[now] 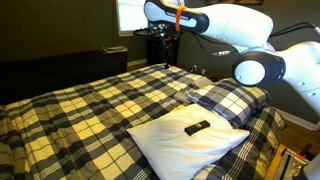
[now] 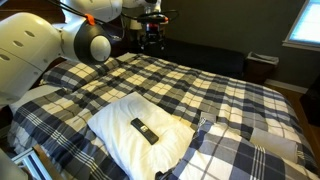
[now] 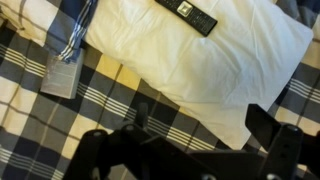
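Note:
A black remote control (image 1: 197, 128) lies on a white pillow (image 1: 168, 143) on the plaid bedspread. Exterior view 2 shows the same remote (image 2: 144, 130) near the middle of the pillow (image 2: 112, 125), and the wrist view has the remote (image 3: 188, 14) at its top edge. High over the bed, well clear of the remote, hangs my gripper (image 1: 163, 64). From the wrist, the gripper is open, its two dark fingers wide apart with only pillow and plaid cloth beneath. A clear plastic container (image 3: 62, 78) rests on the bedspread beside the pillow.
A plaid pillow (image 2: 240, 155) lies at the right front of exterior view 2, with a pale flat object (image 2: 273, 144) by it. Much of the bedspread (image 1: 75, 120) left of the white pillow is bare. A dark headboard-like panel (image 1: 60, 72) stands behind.

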